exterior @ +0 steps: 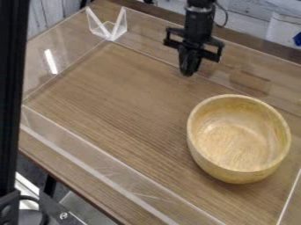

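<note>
My gripper [188, 63] reaches down from the top centre of the camera view, dark and low over the wooden table, shut, with nothing visible between its fingers. A large light-wooden bowl [238, 139] rests at the lower right, well in front of the gripper and to its right.
The wooden tabletop [112, 105] is bare across the middle and left. Clear plastic walls border it, with a clear angular bracket [108, 26] at the back left. A dark area lies beyond the left edge.
</note>
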